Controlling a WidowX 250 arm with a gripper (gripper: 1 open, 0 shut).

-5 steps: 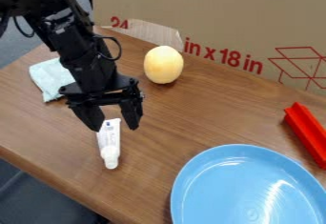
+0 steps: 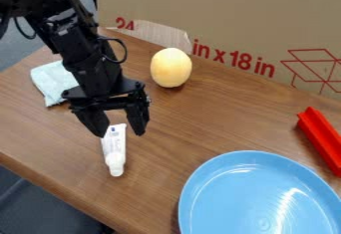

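Observation:
The black gripper hangs over the wooden table with its fingers apart and open, just above and around the upper end of a white tube lying on the table, its cap toward the front edge. Whether a finger touches the tube cannot be told from this view.
A blue plate fills the front right. A red box lies at the right edge. A pale yellow egg-shaped object and a pale cloth are at the back, before a large cardboard box. The table's middle is clear.

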